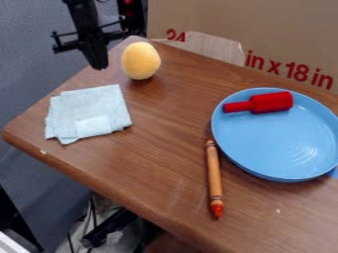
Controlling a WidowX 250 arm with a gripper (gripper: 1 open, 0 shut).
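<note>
My black gripper (93,51) hangs at the upper left, over the table's back-left edge, left of a yellow round object (140,60) and above a folded pale cloth (87,114). Whether its fingers are open or shut is hard to tell. The cloth lies flat on the wooden table (158,178).
A blue plate (275,148) at the right holds a red cylindrical object (264,102). An orange crayon (214,178) lies left of the plate. A cardboard box (251,30) stands behind. The middle of the table is clear.
</note>
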